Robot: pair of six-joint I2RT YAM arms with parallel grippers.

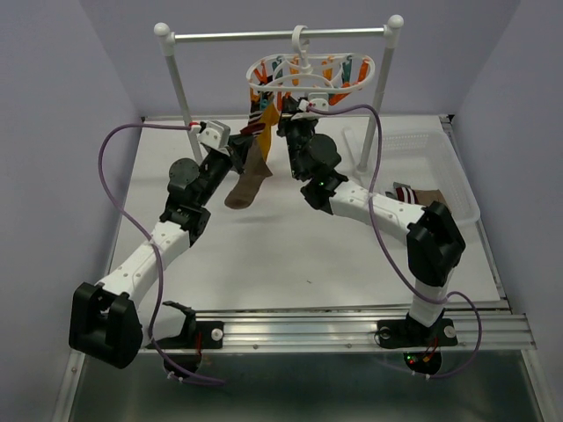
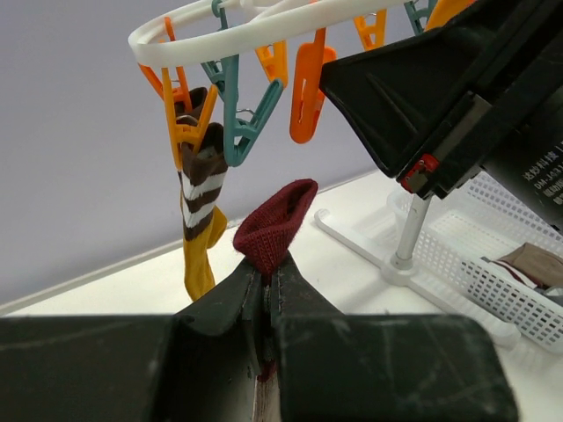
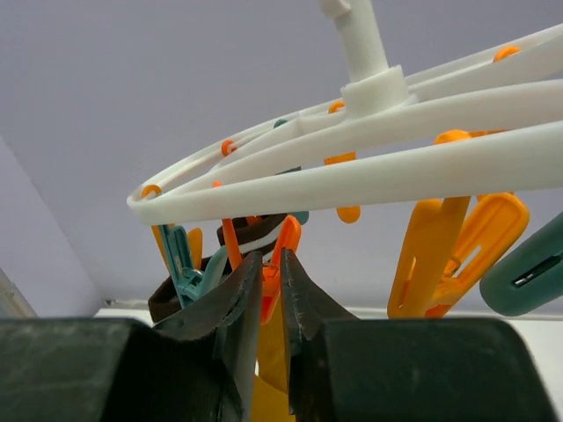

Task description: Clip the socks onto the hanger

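My left gripper point(image 1: 239, 141) is shut on a brown sock point(image 1: 248, 180) with a maroon cuff point(image 2: 273, 224), just below the hanger ring point(image 1: 264, 69). A yellow sock with a dark striped top point(image 2: 200, 255) hangs from clips on the ring, behind the brown one. My right gripper is shut at an orange clip point(image 3: 230, 237) on the ring, its fingers round the clip's lower part. Other orange and teal clips point(image 2: 242, 132) hang along the ring.
A white basket point(image 1: 431, 158) with folded socks stands at the right. The rack's posts point(image 1: 176, 83) flank both arms. The table's middle is clear below.
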